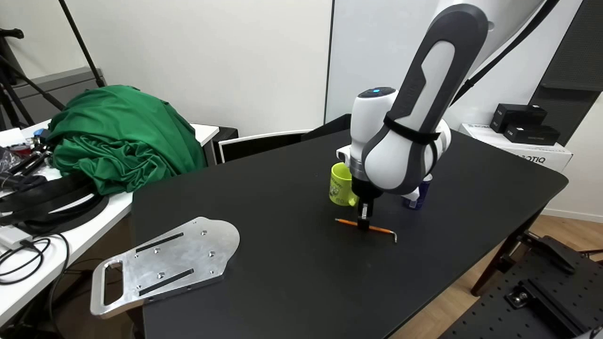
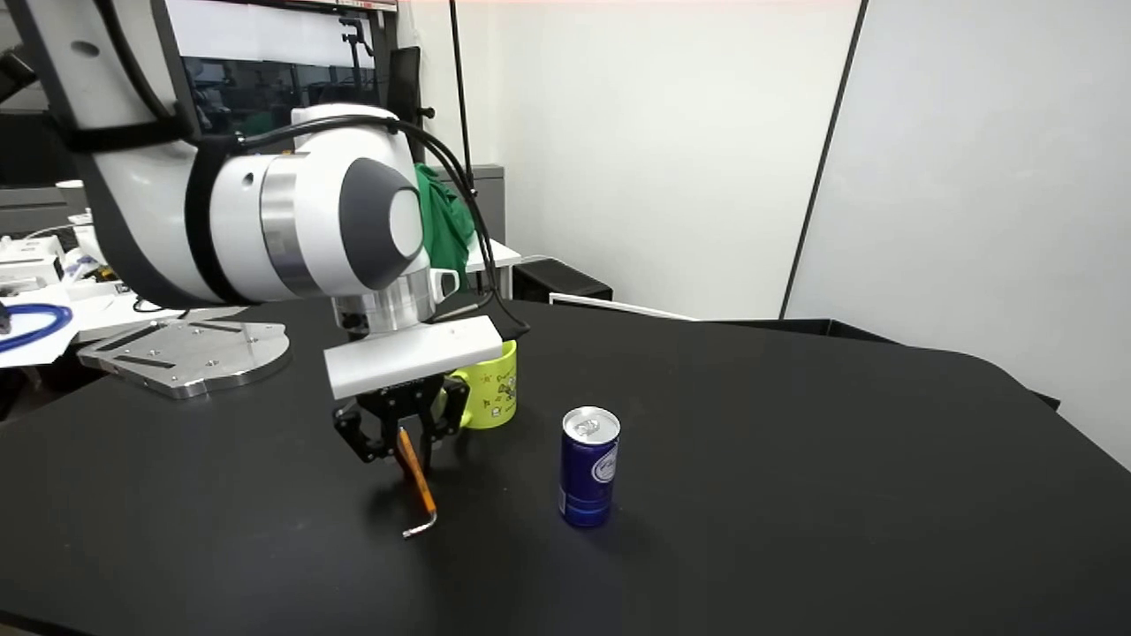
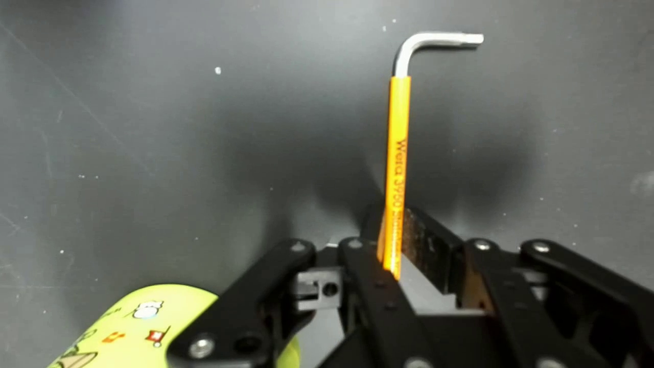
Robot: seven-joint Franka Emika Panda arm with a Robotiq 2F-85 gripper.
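An orange hex key [image 3: 397,147] with a bent silver end runs between the fingers of my gripper, which is shut on it. In exterior view 2 the hex key [image 2: 416,477] slants down toward its bent end, and in exterior view 1 the gripper [image 1: 364,225] grips it around the middle of its shaft. The key is close above the black table; I cannot tell whether any of it still touches. Its rear part is hidden behind the fingers in the wrist view.
A yellow-green mug [image 1: 340,185] stands just behind the gripper. A blue can [image 2: 588,466] stands upright to one side. Toward the table's left edge lies a silver metal plate [image 1: 186,257]. The table's front middle [image 1: 294,294] is bare.
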